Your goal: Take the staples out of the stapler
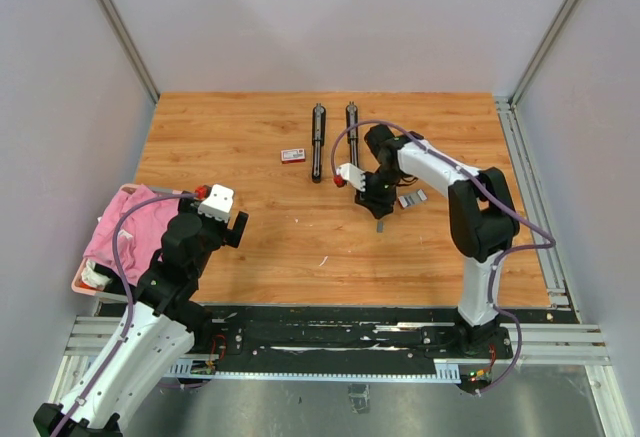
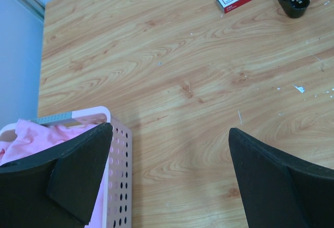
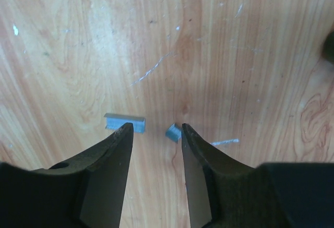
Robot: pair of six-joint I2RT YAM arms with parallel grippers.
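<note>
Two long black staplers lie side by side at the back of the table, the left stapler (image 1: 318,143) in full view and the right stapler (image 1: 352,129) partly covered by my right arm. My right gripper points down over the wood, its fingers part open with nothing held. A silvery staple strip (image 3: 125,124) lies on the table by its left fingertip. A shorter staple piece (image 3: 174,132) shows close to the right fingertip; whether they touch I cannot tell. Far to the left, my left gripper is open and empty.
A red and white box (image 1: 293,156) sits left of the staplers. Several grey staple strips (image 1: 411,199) lie right of my right gripper. A basket (image 2: 119,176) with pink cloth stands at the left edge. The table's middle and front are mostly clear.
</note>
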